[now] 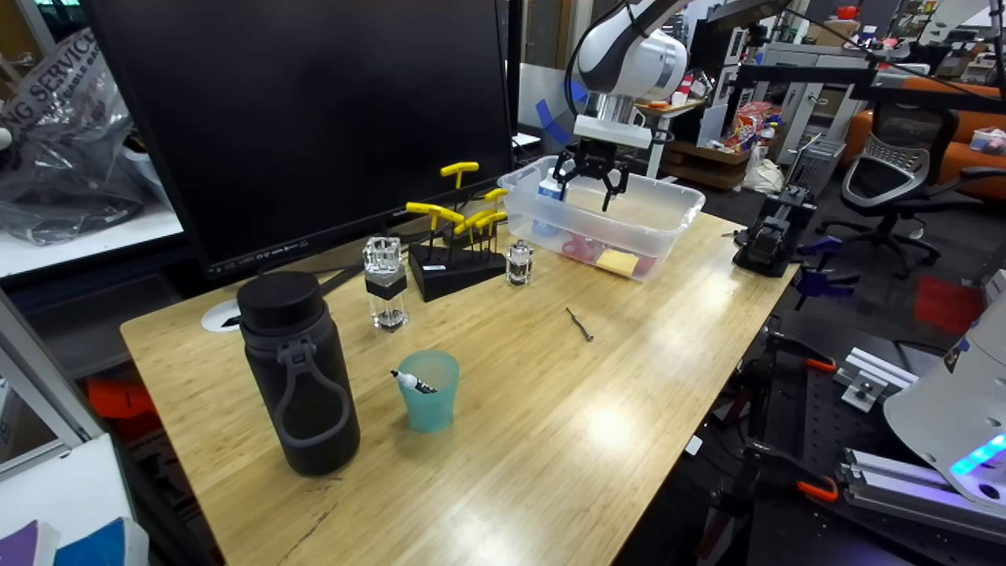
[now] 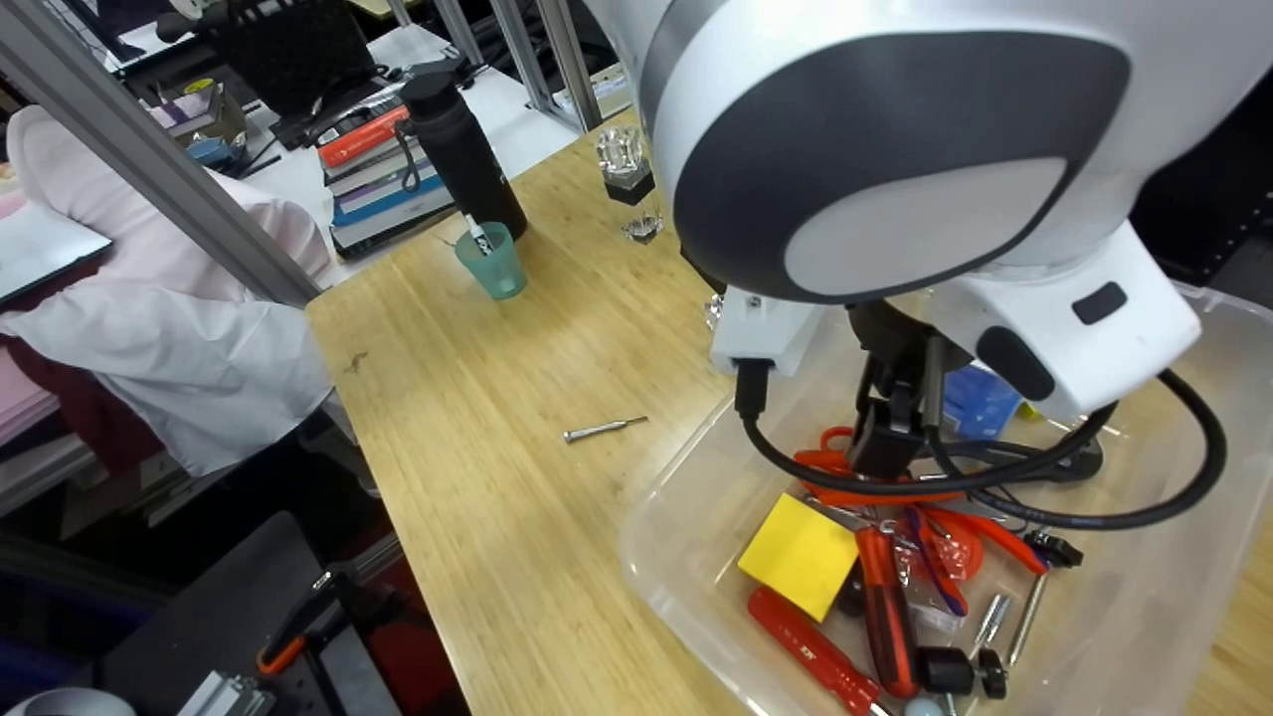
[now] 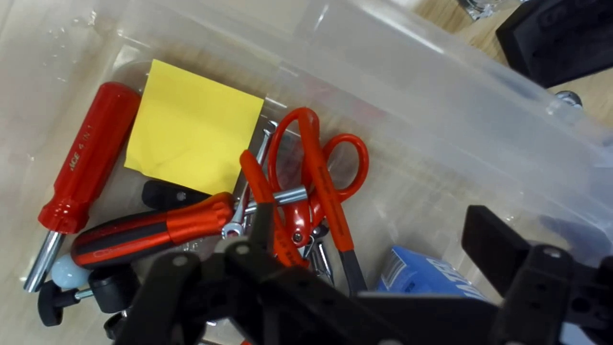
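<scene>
My gripper (image 1: pixel 586 195) hangs over the clear plastic bin (image 1: pixel 681 200), its fingers spread and nothing between them. Seen from the wrist, the two black fingers (image 3: pixel 491 244) stand wide apart. Red-handled pliers (image 3: pixel 324 184) and red scissors (image 3: pixel 359 166) lie below, near the left finger. The blue-and-white bottle (image 3: pixel 428 273) is partly hidden by the gripper body. Left of these are a yellow sticky-note pad (image 3: pixel 192 126), a red screwdriver (image 3: pixel 95 152) and a red-and-black handle (image 3: pixel 152 233). Black clamp-like parts (image 3: pixel 112 287) lie at the lower left.
A small metal tool (image 1: pixel 580 325) lies on the open tabletop. A teal cup (image 1: pixel 431 396) holding a marker and a black bottle (image 1: pixel 299 377) stand toward the near left. The black hex-key stand (image 1: pixel 457 272) and two clear shakers, including one grinder (image 1: pixel 519 262), are near the bin.
</scene>
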